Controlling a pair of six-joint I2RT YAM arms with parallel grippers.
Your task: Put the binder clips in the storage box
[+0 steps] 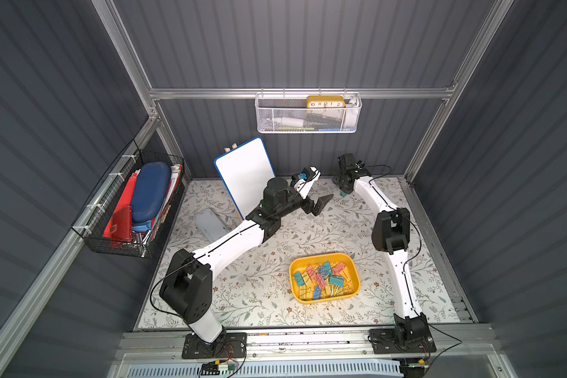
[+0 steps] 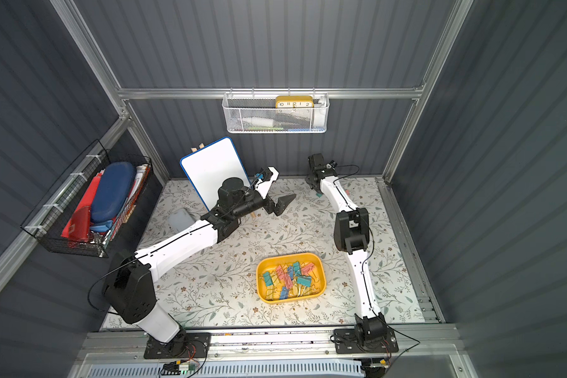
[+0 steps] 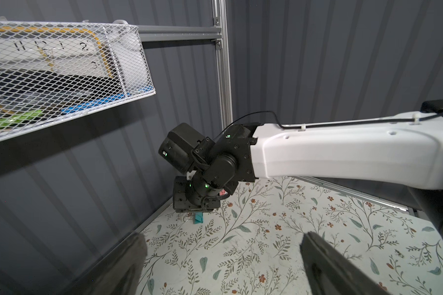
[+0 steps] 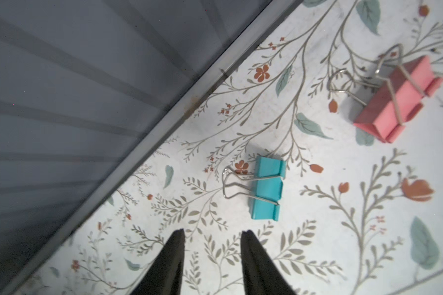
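Observation:
The yellow storage box (image 1: 293, 267) holds several coloured binder clips at the front of the table. In the right wrist view, a teal clip (image 4: 265, 189) lies on the floral surface near the back wall, and a pink clip (image 4: 394, 98) lies farther right. My right gripper is over the surface just short of the teal clip, fingers part open with nothing seen between them. My left gripper stands open and empty over the middle-left of the table, facing the right arm.
A whiteboard (image 1: 242, 167) leans at the back left beside a grey object (image 1: 209, 223). A white mesh basket (image 1: 277, 113) hangs on the back wall, a black wire basket (image 1: 107, 239) on the left. The centre of the table is clear.

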